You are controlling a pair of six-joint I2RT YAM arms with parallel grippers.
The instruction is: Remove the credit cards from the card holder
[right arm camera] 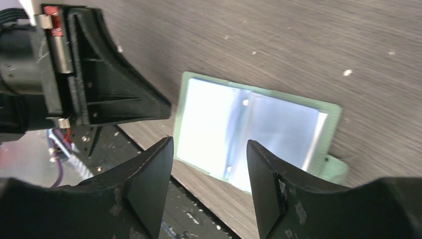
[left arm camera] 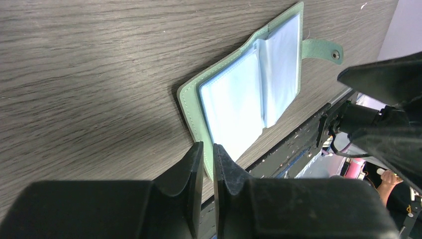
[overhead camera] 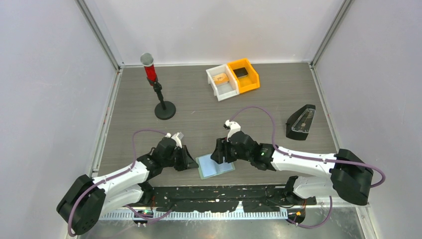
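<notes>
The mint-green card holder (overhead camera: 208, 172) (left arm camera: 191, 104) (right arm camera: 328, 124) lies open on the table near the front, with pale translucent sleeves (left arm camera: 231, 99) (right arm camera: 206, 124). My left gripper (overhead camera: 193, 163) is shut on the near left edge of the card holder. My right gripper (overhead camera: 219, 155) stands open over the holder, its fingertips apart with nothing between them. Whether cards sit inside the sleeves is hard to tell; a white edge shows along one side.
A white bin (overhead camera: 215, 72) and an orange bin (overhead camera: 253, 79) stand at the back, a black stand with a red object (overhead camera: 164, 110) at the back left, a dark wedge-shaped device (overhead camera: 298, 124) at the right. The middle of the table is clear.
</notes>
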